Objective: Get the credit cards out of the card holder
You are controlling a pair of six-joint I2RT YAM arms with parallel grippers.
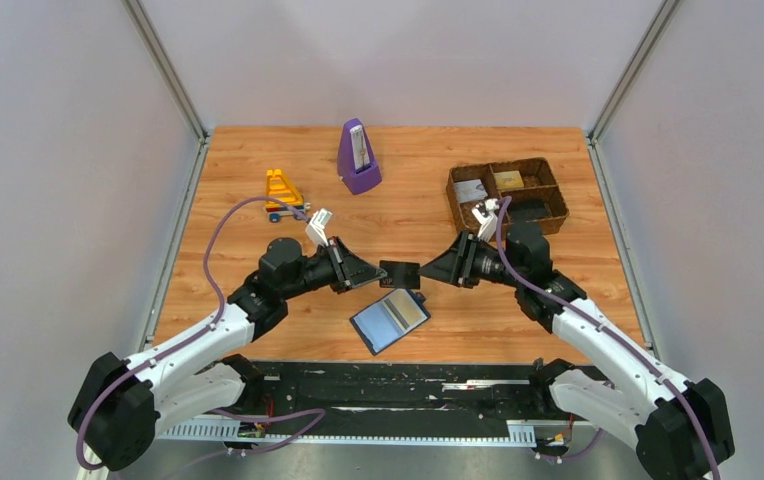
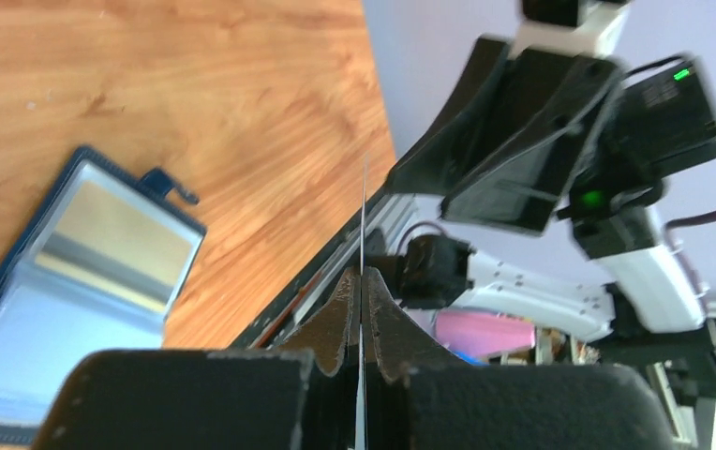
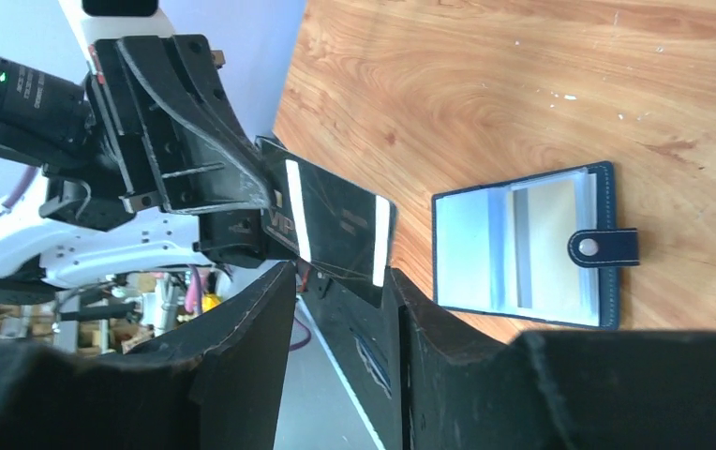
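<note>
A dark, glossy card (image 1: pixel 399 275) is held with its broad face up in my left gripper (image 1: pixel 381 277), which is shut on it; in the left wrist view it shows edge-on as a thin line between the fingertips. My right gripper (image 1: pixel 428 272) is just to the card's right, its fingers (image 3: pixel 251 337) around or beside the card's near edge; whether it touches is unclear. The card holder (image 1: pixel 390 320) lies open on the table below, with a dark strap and snap (image 3: pixel 603 247) and a pale inside.
At the back stand a purple metronome (image 1: pixel 358 160) and a yellow toy (image 1: pixel 283 190). A divided brown box (image 1: pixel 523 200) with small items is at the back right. Bare table (image 1: pixel 558 300) surrounds the holder.
</note>
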